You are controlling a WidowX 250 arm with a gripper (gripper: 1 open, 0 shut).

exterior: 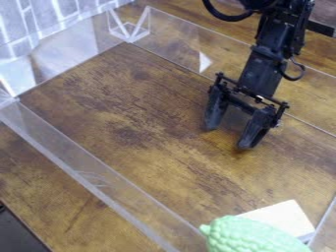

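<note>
The black robot arm comes down from the top right to a gripper (pixel 231 128) low over the wooden board (pixel 125 128), right of centre. Its two dark fingers stand apart, with bare wood visible between their tips and no object held.
Clear plastic walls (pixel 92 175) border the board. A green bumpy object (pixel 252 238) and a white block (pixel 281 216) sit at the bottom right. A pale striped cloth (pixel 39 25) is at the top left. The board's middle and left are clear.
</note>
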